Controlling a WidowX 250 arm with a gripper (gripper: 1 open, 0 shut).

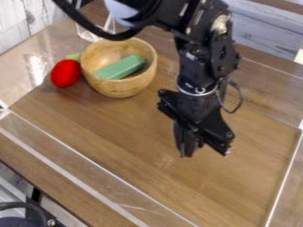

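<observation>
My black gripper (185, 142) hangs low over the bare middle-right of the wooden table, fingers pointing down, shut, with nothing visible between them. Up and to its left, a wooden bowl (140, 82) holds a green block (120, 68). A red tomato-like object (66, 74) with a green top lies just left of the bowl.
The wooden table (119, 168) is clear across its front and right. White walls (24, 44) and ledges border it at the back and left. The upper arm crosses over the back of the table near the bowl.
</observation>
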